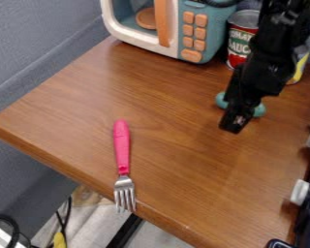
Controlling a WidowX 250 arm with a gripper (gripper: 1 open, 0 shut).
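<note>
My black gripper [234,118] hangs low over the right part of the wooden table, its tip over a teal object [256,108] that it partly hides. Whether the fingers are open or shut, and whether they touch that object, I cannot tell. A fork with a pink handle [121,147] lies flat at the front left of the table, tines toward the near edge, well apart from the gripper.
A toy microwave [158,24] stands at the back, beside a labelled can [238,41]. A yellow item [300,66] is partly behind the arm. A dark appliance with white knobs [308,208] lines the right edge. The middle of the table [144,87] is clear.
</note>
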